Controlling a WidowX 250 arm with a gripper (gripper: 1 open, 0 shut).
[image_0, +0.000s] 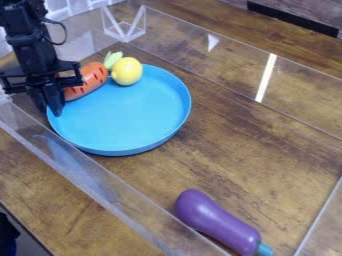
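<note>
My black gripper is at the left edge of the blue plate, shut, its tips low by the rim; whether anything is between them is hidden. An orange toy carrot with a green top lies at the plate's upper left, beside the gripper. A yellow lemon sits at the plate's back edge, right of the carrot.
A purple toy eggplant lies at the front right of the wooden table. Clear plastic walls border the area. The middle and right of the table are otherwise clear.
</note>
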